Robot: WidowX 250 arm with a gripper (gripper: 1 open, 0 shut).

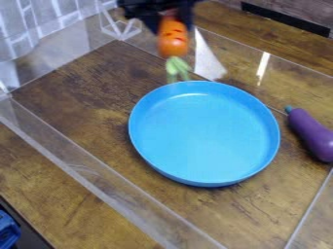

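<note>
My gripper (170,21) is at the top of the camera view, blurred, shut on an orange carrot (173,37) with pale green leaves pointing down. The carrot hangs above the back-left of an empty blue plate (203,134). A purple eggplant (311,134) lies to the right of the plate.
The wooden table (72,97) has free room left of the plate and below it. Clear panels edge the left and back. A white triangular piece (205,60) is behind the plate. A blue object (11,231) sits at the bottom left corner.
</note>
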